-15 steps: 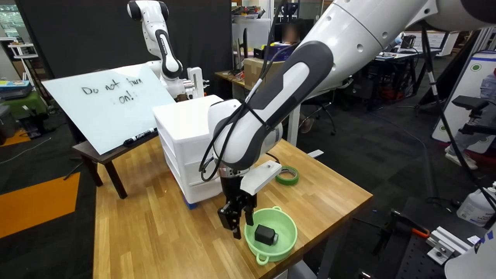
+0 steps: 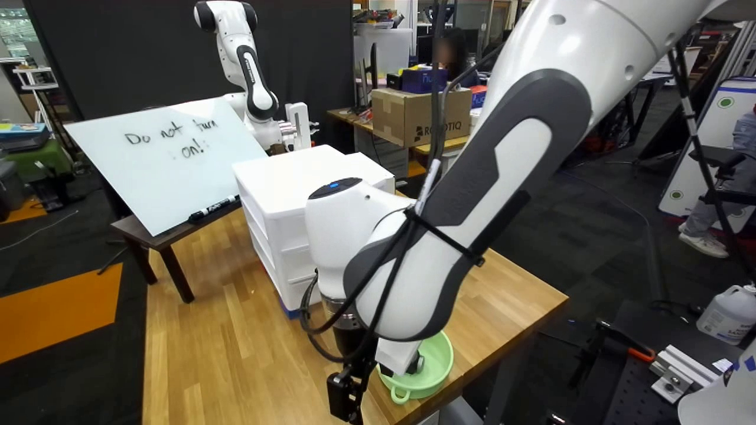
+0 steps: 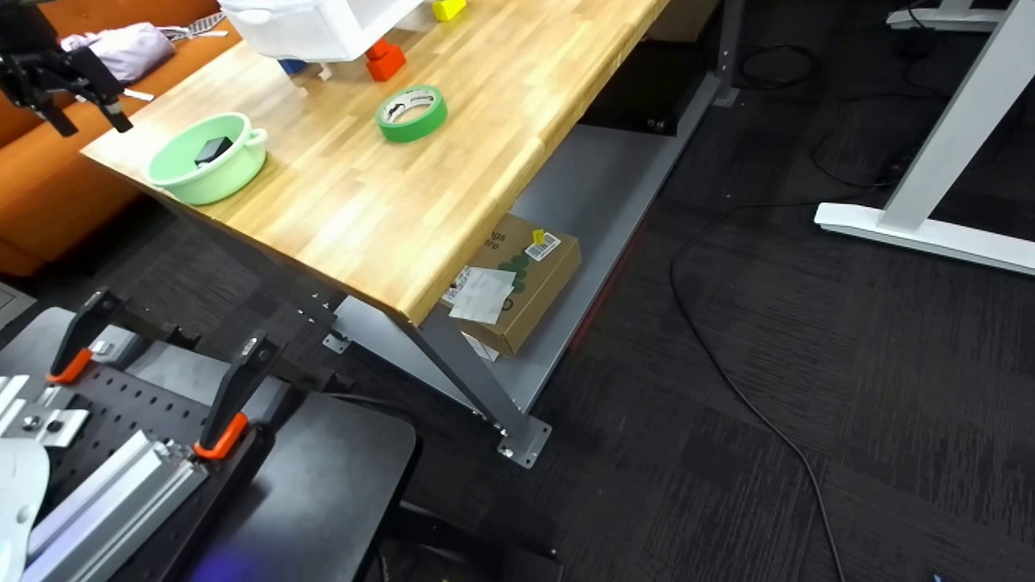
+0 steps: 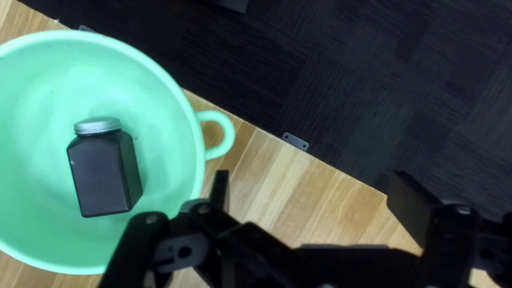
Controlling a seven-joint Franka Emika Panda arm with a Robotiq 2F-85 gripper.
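Observation:
A dark bottle with a silver cap [image 4: 103, 168] lies on its side inside the green bowl [image 4: 189, 168], as the wrist view shows. In exterior view 2 the bowl [image 3: 242, 175] stands near the table's corner with the black bottle [image 3: 213, 150] in it. My gripper is open, its fingers wide apart and nothing between them. It is beside the bowl's handle side, clear of the bottle. The gripper [image 3: 92, 124] appears at the left edge of exterior view 2, past the bowl. In exterior view 1 my arm hides most of the bowl [image 2: 436, 372].
Green tape [image 3: 412, 115], red blocks [image 3: 385, 60] and a yellow block [image 3: 448, 9] lie on the table. A white drawer unit [image 2: 280, 205] stands behind my arm. A whiteboard [image 2: 170, 156] leans at the back left. Bare wood [image 2: 212, 340] lies left of the arm.
My arm has swung toward the near side of exterior view 1, lower in the picture, and now covers the bottle and tape there. The bowl keeps its place.

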